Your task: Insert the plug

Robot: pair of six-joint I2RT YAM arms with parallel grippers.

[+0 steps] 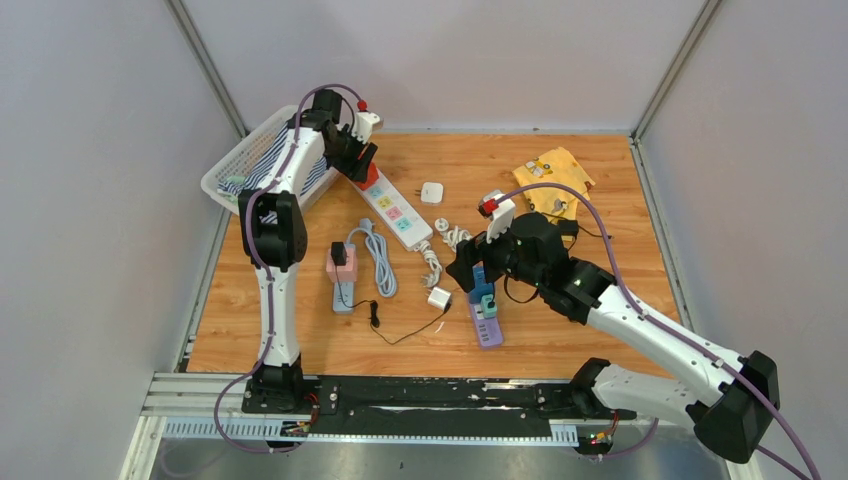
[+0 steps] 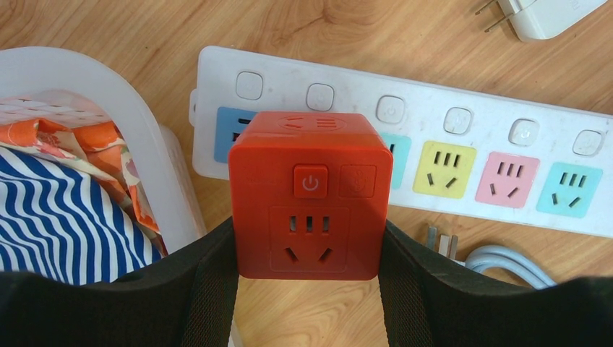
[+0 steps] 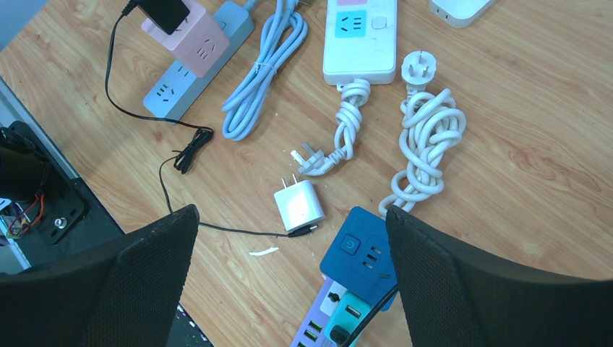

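In the left wrist view a red cube socket adapter (image 2: 309,217) is gripped between the fingers of my left gripper. It covers part of the white power strip (image 2: 347,83) near that strip's far-left end, and its underside with any prongs is hidden, so I cannot tell whether it is seated. Blue, yellow, pink and teal outlets show on the strip. Over at the right, my right gripper stands open above the table, with nothing held. Below it lie a white charger (image 3: 298,205) and a blue cube adapter (image 3: 358,253) on a purple strip (image 3: 314,322).
A white basket (image 1: 222,170) of cloth stands close beside the left gripper. Coiled blue cable (image 1: 383,265), a pink cube (image 1: 341,266) on a blue strip, another white charger (image 1: 431,192) and a yellow cloth (image 1: 556,178) lie around. Bare wood shows at the back centre.
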